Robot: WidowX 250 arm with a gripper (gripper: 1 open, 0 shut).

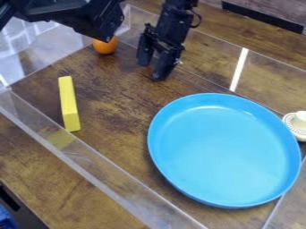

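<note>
The black gripper (160, 52) hangs at the top middle over the wooden table, its fingers low near the surface; it is dark and small, and I see nothing clearly between the fingers. An orange round object (104, 46) sits to its left, partly behind the dark arm part. A yellow block (68, 103) lies at the left, and a large blue plate (224, 149) fills the lower right.
A small white round object (296, 124) stands at the right edge. A clear plastic edge runs diagonally along the lower left, another at the upper left. Bare wood (114, 103) lies open between block and plate.
</note>
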